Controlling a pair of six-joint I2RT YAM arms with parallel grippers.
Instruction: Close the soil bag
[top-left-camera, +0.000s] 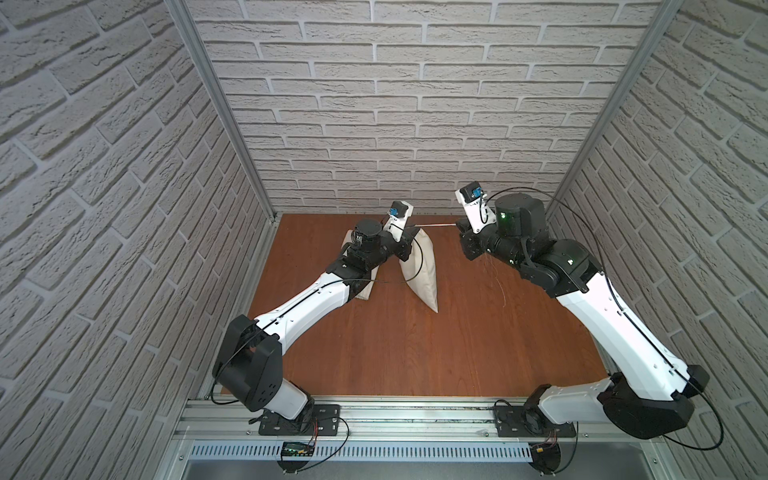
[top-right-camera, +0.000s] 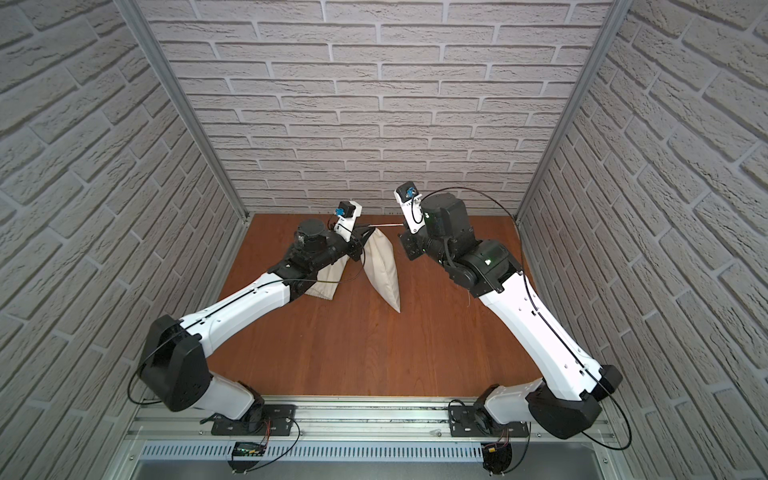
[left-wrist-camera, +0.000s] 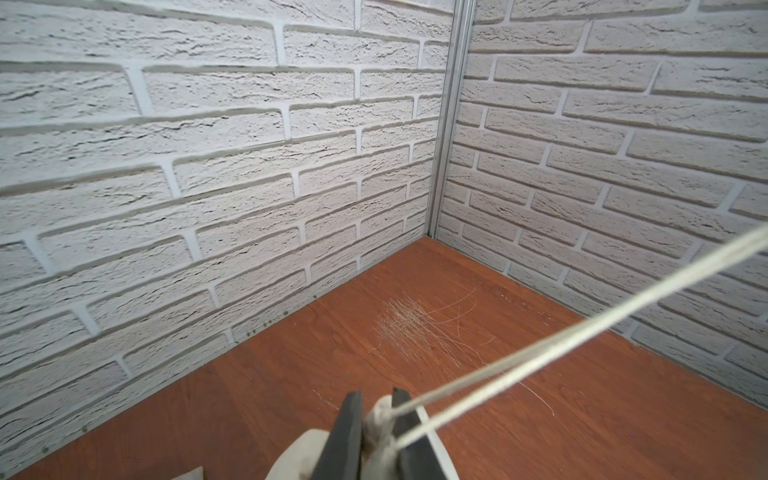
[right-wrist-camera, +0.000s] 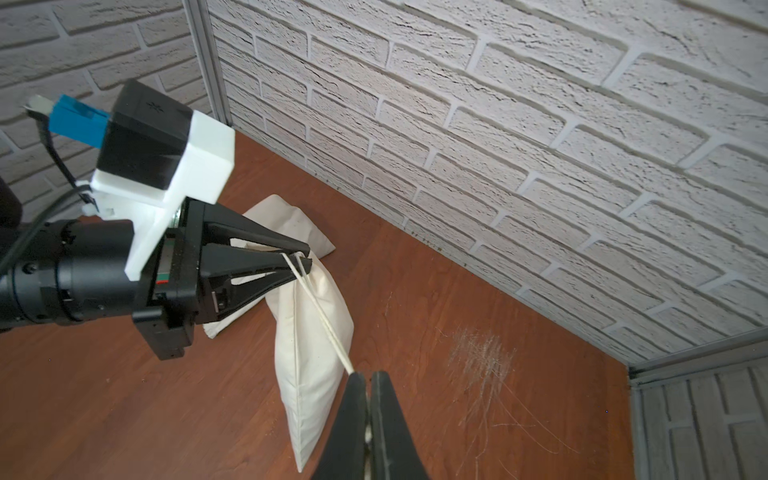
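Note:
The cream soil bag (top-left-camera: 422, 276) hangs at the table's centre below my left gripper, which is shut on the bag's gathered neck, with its drawstring (left-wrist-camera: 576, 336) coming out. A taut pale drawstring (right-wrist-camera: 328, 320) runs level to the right in the top views, to my right gripper. My right gripper is shut on the cord at about the same height as the left.
A second cream cloth piece (top-right-camera: 324, 284) lies behind the left arm. Loose pale threads (left-wrist-camera: 408, 328) lie on the wooden table's right part, which is otherwise clear. Brick-patterned walls enclose the back and sides.

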